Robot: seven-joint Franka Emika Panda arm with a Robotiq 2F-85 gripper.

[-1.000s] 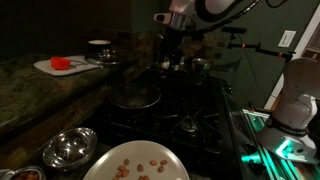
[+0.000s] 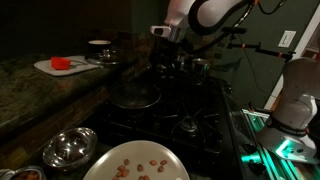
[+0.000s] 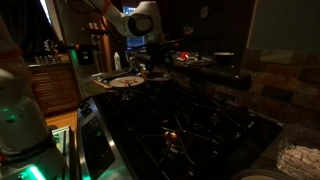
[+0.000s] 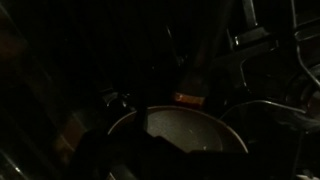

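Note:
The cookware is what stands out. My gripper (image 2: 168,62) hangs over the far part of the black stove, dark against the background, its fingers open. In the wrist view, a round pan (image 4: 185,130) with a light rim lies below, and its handle (image 4: 188,98) shows a copper-coloured end. My gripper's dark shape hides the near part of that pan. A dark frying pan (image 2: 134,95) rests at the left of the stove. Whether the fingers touch anything is too dark to make out.
A white plate (image 2: 112,160) with several small pieces stands in front, beside a metal bowl (image 2: 70,148). Pots (image 2: 201,66) stand at the back. A tray (image 2: 65,68) with a red item lies on the left ledge.
The pan, plate and bowl have not moved.

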